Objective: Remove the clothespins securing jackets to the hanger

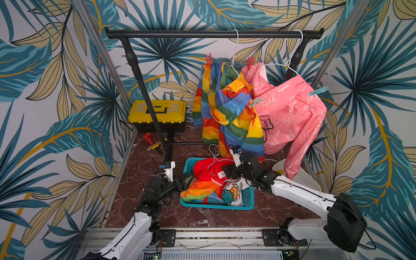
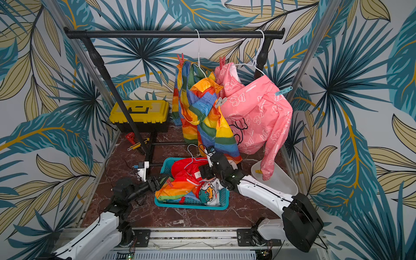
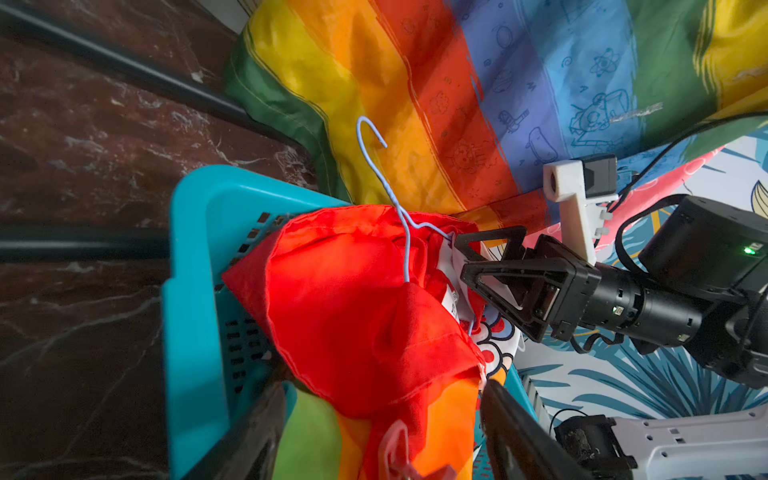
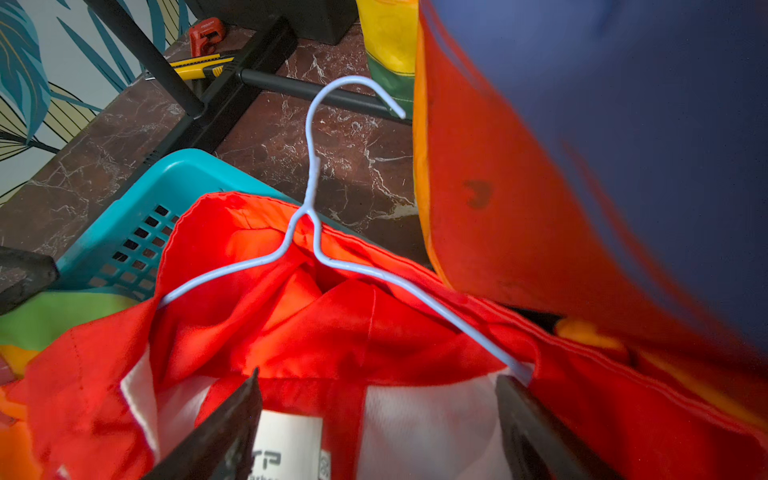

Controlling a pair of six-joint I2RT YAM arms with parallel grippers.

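Observation:
Rainbow jacket [image 1: 234, 112] and pink jacket [image 1: 294, 117] hang on the rack, with red clothespins [image 1: 208, 60], a grey one [image 1: 255, 102] and a teal one [image 1: 318, 91]. A teal basket [image 1: 249, 203] holds a red-and-rainbow garment [image 3: 336, 304] with a white hanger [image 4: 310, 192]. In the left wrist view, my open left gripper is at the basket's left end over the garment, a pink clip-like item [image 3: 393, 448] between its fingertips. My open right gripper is over the red garment, below the hanger.
A yellow toolbox [image 1: 156, 110] and tools [image 1: 149, 140] sit back left by the rack's leg. A white tray [image 2: 281, 186] lies at the right under the pink sleeve.

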